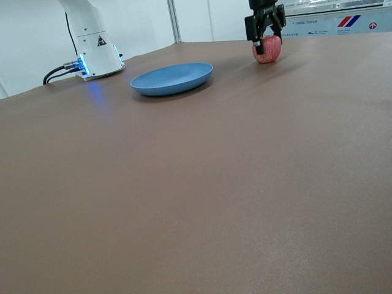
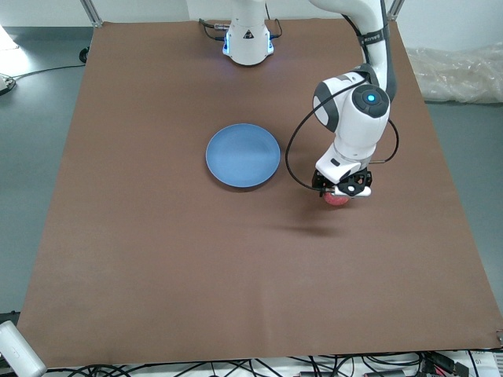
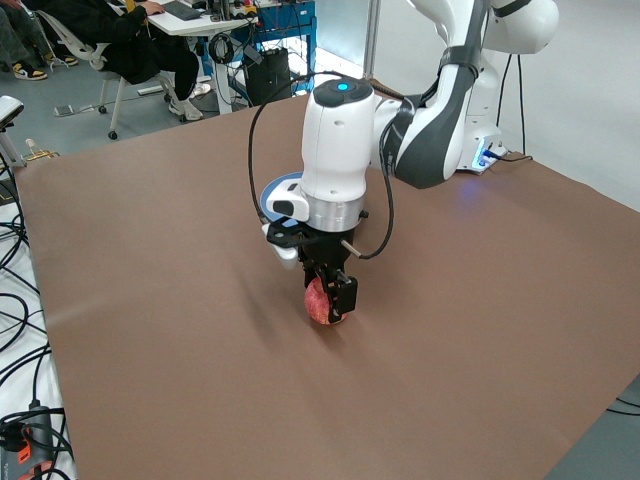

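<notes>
A red apple (image 1: 267,52) rests on the brown table under my black gripper (image 3: 330,292), whose fingers straddle it in the top and right views. Whether they are closed on it or only around it I cannot tell. In the left view the apple (image 2: 336,200) is mostly hidden by the wrist. A blue plate (image 2: 243,155) lies on the table, apart from the apple and to its left in that view.
The brown table (image 2: 196,267) is otherwise clear. The arm's white base (image 2: 247,39) stands at the back with cables. Loose cables and hardware lie beyond the front edge in the left view.
</notes>
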